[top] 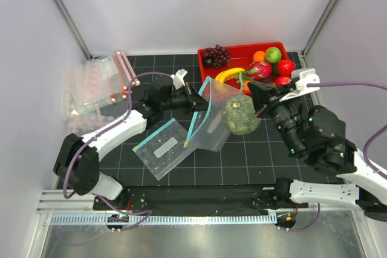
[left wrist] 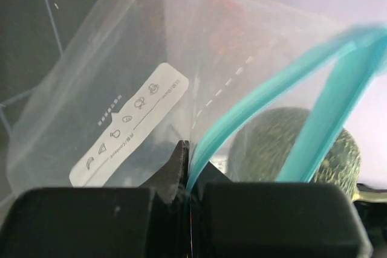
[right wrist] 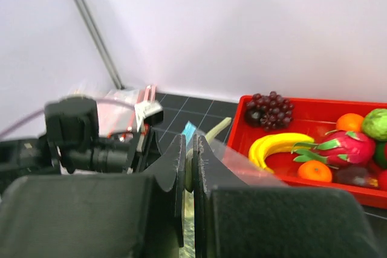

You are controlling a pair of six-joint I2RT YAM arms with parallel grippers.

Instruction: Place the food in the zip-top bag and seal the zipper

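A round green netted melon (top: 240,115) hangs by its pale stem from my right gripper (top: 251,86), to the right of the bag. In the right wrist view the stem (right wrist: 216,129) runs between the shut fingers. My left gripper is shut on the teal zipper edge of the clear zip top bag (left wrist: 145,89). The bag's mouth gapes, its other teal edge (left wrist: 335,110) standing apart on the melon's side. Seen from that wrist, the melon (left wrist: 338,155) is partly behind the teal strip. Another flat zip bag (top: 169,146) lies on the table below.
At the back right stands a red tray (top: 242,52) with bananas (top: 228,75), grapes (top: 216,57) and several other fruits. More clear bags (top: 97,86) lie at the left. Dark tiled table shows bare in front.
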